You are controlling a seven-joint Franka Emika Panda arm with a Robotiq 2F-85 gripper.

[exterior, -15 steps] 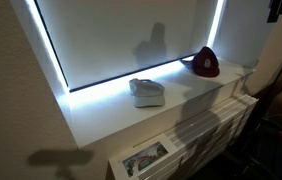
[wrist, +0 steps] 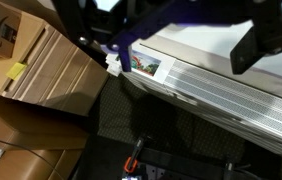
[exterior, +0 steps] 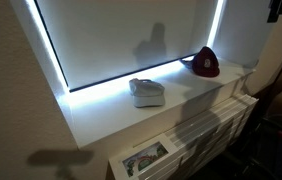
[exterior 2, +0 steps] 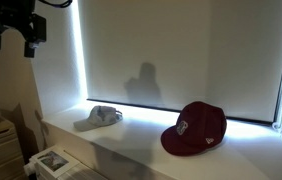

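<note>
A grey cap [exterior: 147,93] lies on the white windowsill [exterior: 101,118]. Farther along the sill sits a dark red cap [exterior: 205,63] with a pale emblem on its front. From the other side, exterior view 2 has the grey cap [exterior 2: 99,117] at left and the red cap [exterior 2: 194,128] at right. High at that view's upper left hangs my gripper [exterior 2: 12,45], clear of both caps. Its fingers stand wide apart in the wrist view, with nothing held between them. Neither cap can be made out in the wrist view.
A lowered blind [exterior 2: 196,50] backs the sill. Below runs a white radiator cover [wrist: 216,95] with a colourful picture [exterior: 144,158] on its top. Cardboard boxes [wrist: 51,60] stand beside it. Sill space between the caps is free.
</note>
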